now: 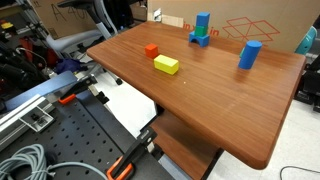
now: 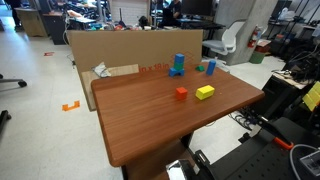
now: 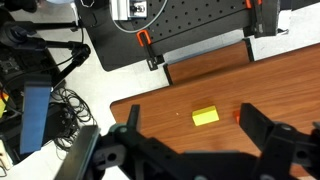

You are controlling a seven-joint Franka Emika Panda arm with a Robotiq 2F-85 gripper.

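A yellow block [image 1: 166, 65] lies on the wooden table near its edge, with a small red cube [image 1: 151, 50] beside it. Farther back stands a blue-and-green stack [image 1: 201, 30], and a separate blue cylinder [image 1: 250, 54] stands upright apart from it. In the wrist view my gripper is open, its dark fingers spread wide. The yellow block [image 3: 205, 116] and the red cube [image 3: 238, 115] show on the table beyond the gap, with nothing held.
A tall brown panel [image 2: 130, 52] stands along one side of the table. Bare wood [image 1: 225, 100] covers much of the near tabletop. The black base [image 1: 70, 140] with a coiled cable [image 1: 30, 160] stands off the table's edge.
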